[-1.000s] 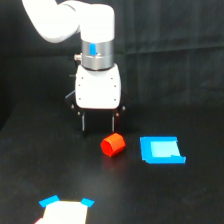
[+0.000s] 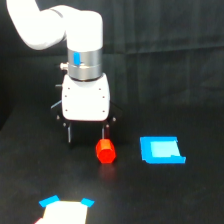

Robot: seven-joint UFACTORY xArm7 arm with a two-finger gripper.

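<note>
A small red block [image 2: 105, 151], its near face looking roughly six-sided, lies on the dark table. Just behind and left of it is my gripper [image 2: 87, 132], pointing down and open, with bare dark space between its two thin fingers. The right finger [image 2: 105, 131] appears directly above or behind the block's top edge; whether they touch, I cannot tell. The block is not between the fingers.
To the right, blue tape frames a light blue square [image 2: 162, 148] on the table. At the bottom left, a pale sheet or board [image 2: 66, 213] has blue tape at its corners. Dark table between them is clear.
My gripper has moved left and lower in the view, staying open. The red block has shifted a little left and toward the camera, and has turned.
</note>
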